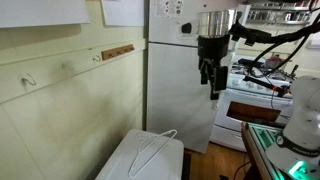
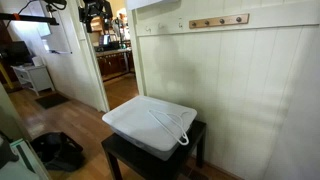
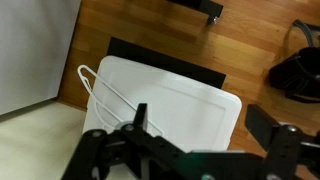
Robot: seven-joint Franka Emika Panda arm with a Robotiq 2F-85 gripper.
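A white clothes hanger [image 1: 150, 152] lies flat on the white lid of a storage bin [image 1: 118, 162]. In the second exterior view the hanger [image 2: 178, 124] rests near the lid's right side, part of it reaching the front edge. My gripper [image 1: 210, 86] hangs high above and to the right of the bin, pointing down. Its two fingers stand wide apart in the wrist view, and the open gripper has nothing between them. There the hanger [image 3: 118, 101] shows at the lid's left, its lower part hidden behind the left finger [image 3: 138, 122].
Under the bin is a black table [image 2: 128, 153]. On the wall, a wooden peg strip [image 2: 220, 21] and a metal hook [image 1: 29, 79] are mounted. A white refrigerator [image 1: 178, 95] stands behind my arm. A black bag [image 2: 58, 150] sits on the wooden floor.
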